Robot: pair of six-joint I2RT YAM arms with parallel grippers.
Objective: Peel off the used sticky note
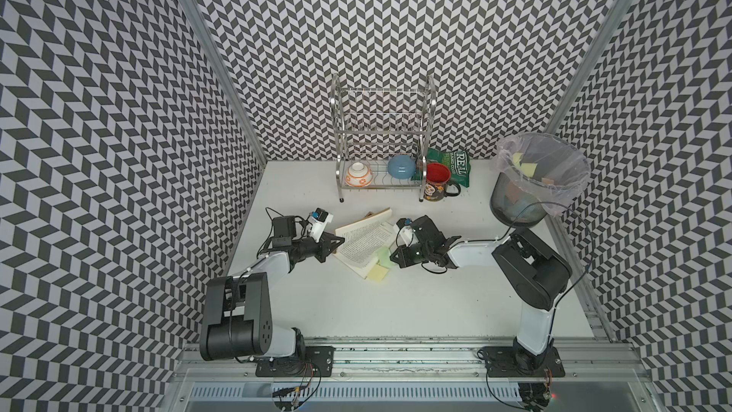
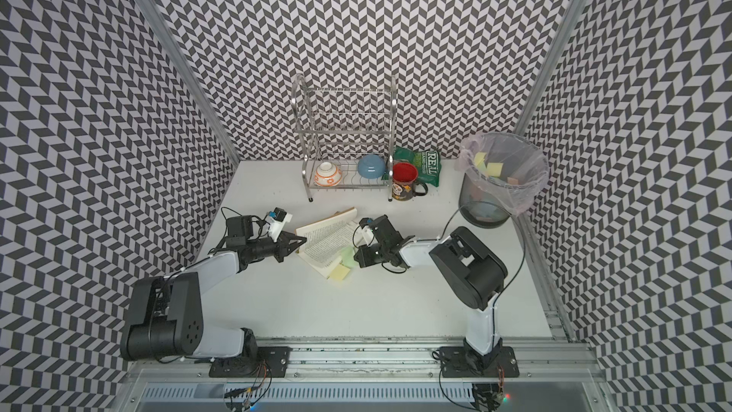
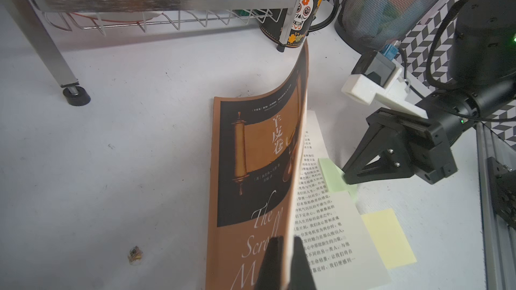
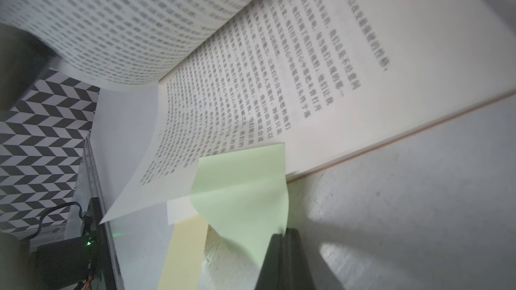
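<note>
An open book (image 1: 366, 240) rests on the table, one half lifted and curved, its brown cover (image 3: 247, 193) visible from the left wrist. My left gripper (image 1: 335, 241) is shut on that half's edge. A pale green sticky note (image 4: 239, 193) sticks out from the page edge, creased and partly raised. My right gripper is shut, its fingertips at the note's corner; I cannot see any paper clearly between them. A yellow note (image 4: 182, 252) pokes out beside it.
Behind the book stand a wire rack (image 1: 379, 131) with bowls, a skull mug (image 1: 434, 190) and a green bag (image 1: 457, 160). A lined bin (image 1: 511, 206) with paper notes inside is at the back right. The front table is clear.
</note>
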